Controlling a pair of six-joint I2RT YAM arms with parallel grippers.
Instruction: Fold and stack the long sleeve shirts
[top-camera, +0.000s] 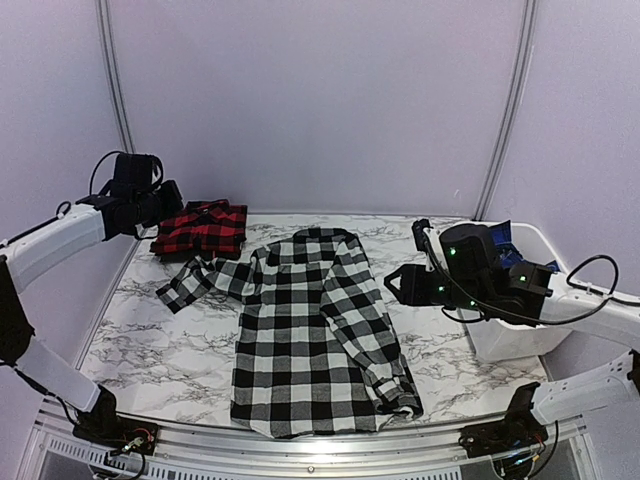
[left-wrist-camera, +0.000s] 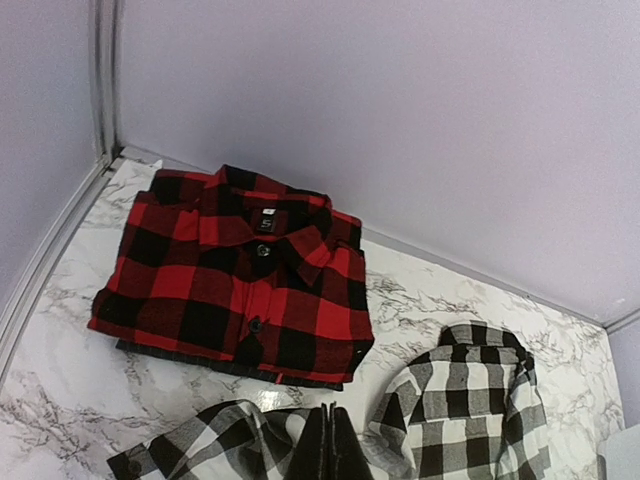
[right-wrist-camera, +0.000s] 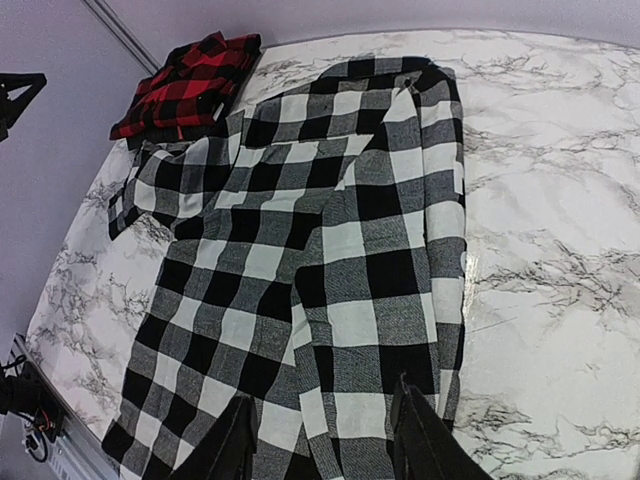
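The black-and-white checked shirt (top-camera: 290, 340) lies spread on the table, one sleeve folded across its right side. Its left sleeve (top-camera: 200, 280) sticks out to the left, the cuff (top-camera: 172, 296) flat on the marble. My left gripper is shut with nothing between its fingers, raised above and apart from that cuff. A folded red-and-black checked shirt (left-wrist-camera: 245, 275) rests on darker folded cloth at the back left. My right gripper hovers open and empty over the checked shirt's right side.
A white bin (top-camera: 500, 344) with dark blue checked cloth (top-camera: 502, 240) stands at the right, partly behind the right arm. Bare marble (top-camera: 160, 365) shows left of the shirt. Walls enclose the table's back and sides.
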